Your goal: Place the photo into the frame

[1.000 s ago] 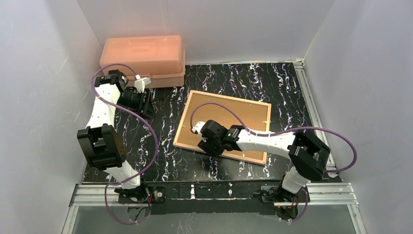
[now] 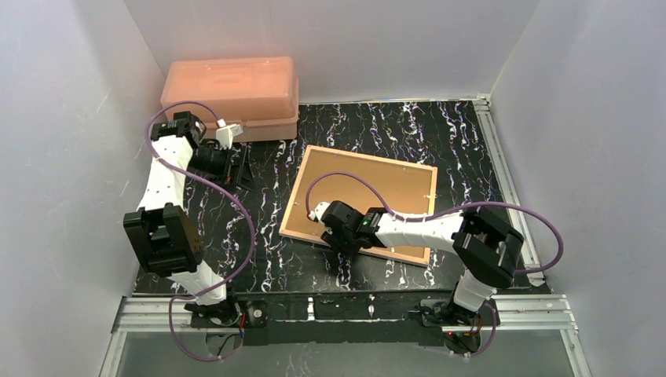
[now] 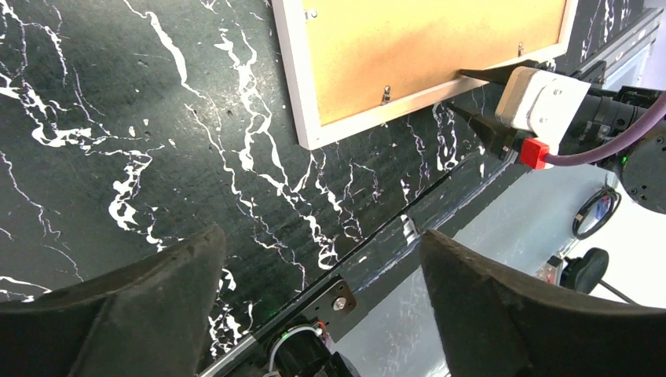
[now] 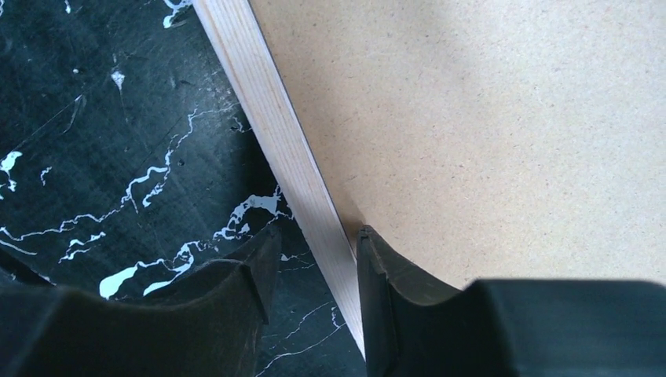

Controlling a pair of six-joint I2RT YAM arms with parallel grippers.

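Note:
The wooden frame [image 2: 369, 153] lies on the dark table with its tan backing board [image 2: 385, 177] facing up. Small metal tabs sit along its inner edge, one of them a clip [image 3: 386, 95] on the near side. My right gripper straddles the frame's near rail [image 4: 287, 141], one finger outside the rail and the other over the board. Its fingers stand part open, with a gap at the outer finger. Away to the left, my left gripper [image 2: 239, 179] is open above bare table, empty between its fingers. No photo shows in any view.
At the back left stands a closed translucent orange box [image 2: 229, 82], close to the left arm. Purple cables [image 2: 236, 206] loop over both arms. Bare marbled table lies right of the frame and between the frame and the left arm.
The left gripper's fingers have spread wider. The right arm has shifted slightly, its gripper lower over the frame's near rail. The frame has not visibly moved.

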